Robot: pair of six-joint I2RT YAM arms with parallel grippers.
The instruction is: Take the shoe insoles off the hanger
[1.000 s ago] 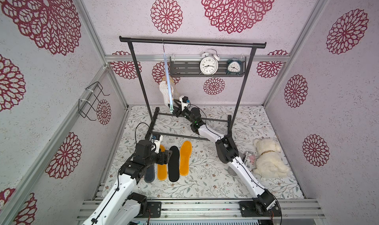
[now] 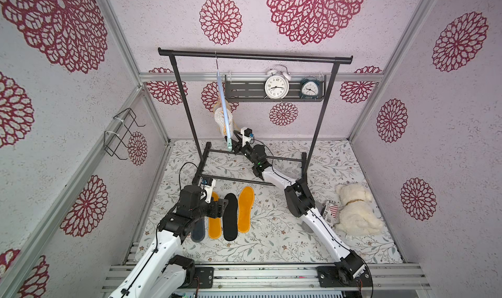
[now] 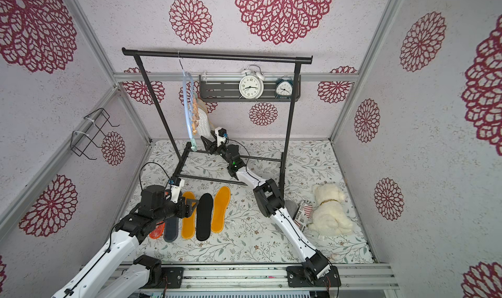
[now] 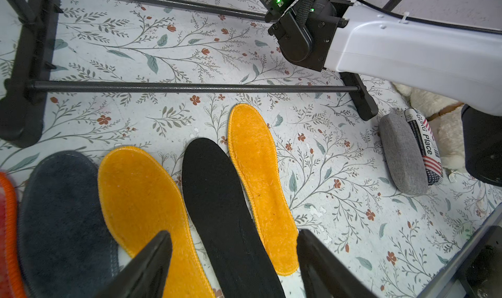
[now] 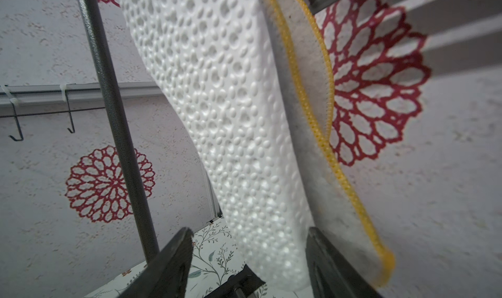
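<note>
A blue hanger [image 2: 226, 109] hangs from the rack's top bar with pale insoles behind it. The white dimpled insole [image 5: 230, 120] and a yellow-edged grey one [image 5: 355, 230] fill the right wrist view. My right gripper is open around their lower end, not visibly closed on them. My left gripper hovers open over insoles lying on the table: orange [image 4: 261, 188], black [image 4: 219, 204], another orange [image 4: 141, 193], dark grey [image 4: 68, 219] and red at the far left.
The black rack [image 2: 183, 99] stands over the table. Two clocks sit on the back shelf [image 2: 245, 91]. A plush toy [image 2: 358, 214], a grey object and a printed item lie at right. Bare table lies between them and the insoles.
The hanger has swung slightly, its lower end shifting down and right in the top left view. The right gripper has moved slightly; the left arm looks still.
</note>
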